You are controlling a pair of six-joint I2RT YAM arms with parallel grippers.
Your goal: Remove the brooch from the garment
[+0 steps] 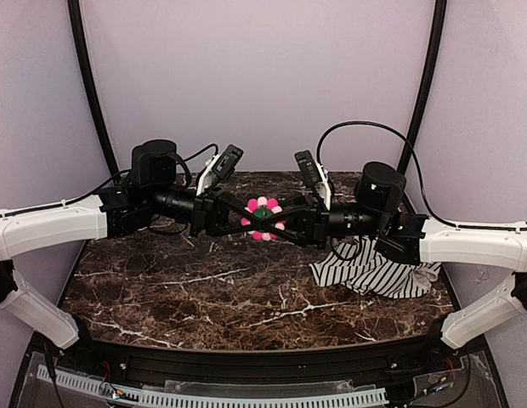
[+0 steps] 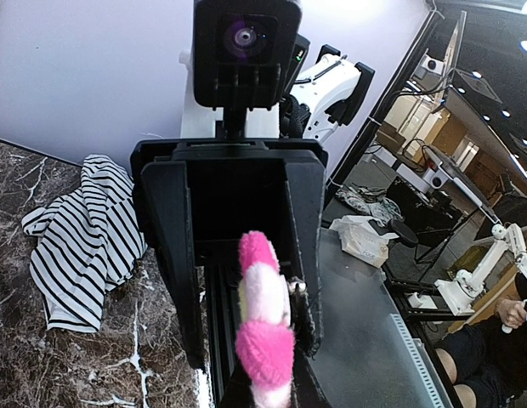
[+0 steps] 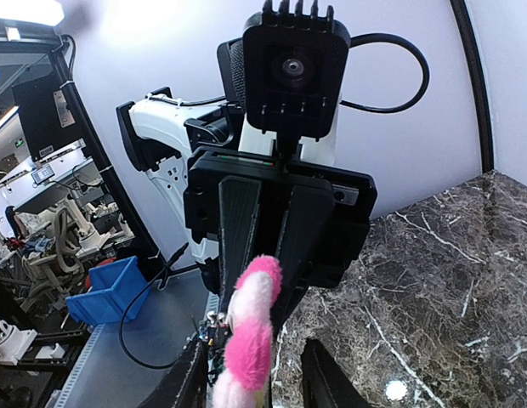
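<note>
A flower brooch (image 1: 262, 206) with pink and white petals and a green centre is held up between my two grippers in the middle of the top view. My left gripper (image 1: 246, 219) is shut on it. In the right wrist view the brooch (image 3: 249, 348) shows edge-on, with metal on its side, between the fingers of my right gripper, which stand part open around it. The striped garment (image 1: 374, 272) lies on the table at the right, apart from the brooch; it also shows in the left wrist view (image 2: 81, 246).
The marble tabletop (image 1: 170, 289) is clear at the left and front. Both arms reach in at the same height, their grippers very close together. Walls stand at the back and sides, with dark posts (image 1: 425, 85) at the corners.
</note>
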